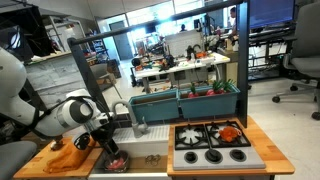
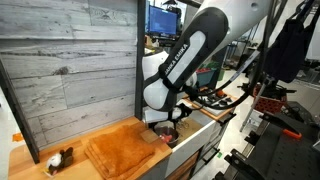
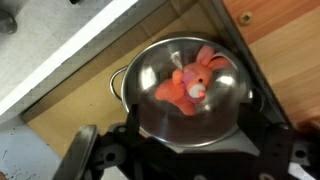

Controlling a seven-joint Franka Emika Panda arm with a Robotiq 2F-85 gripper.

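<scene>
A shiny metal pot (image 3: 155,72) with wire side handles sits in the sink-like recess, seen from above in the wrist view. Inside it lies a small orange-pink plush toy (image 3: 193,82), off towards the pot's upper right. My gripper is open above the pot's near side, its dark fingers spread apart with no object held between them. From the side, the same pot (image 1: 118,163) shows just below the gripper. Part of the pot (image 2: 166,133) is hidden by the arm in the second exterior view.
An orange towel (image 2: 120,151) lies on the wooden counter beside the recess. The stove (image 1: 212,157) stands to the right, with an orange item (image 1: 230,134) on a burner. Behind are a faucet (image 1: 128,112) and a blue planter-like rack (image 1: 207,104).
</scene>
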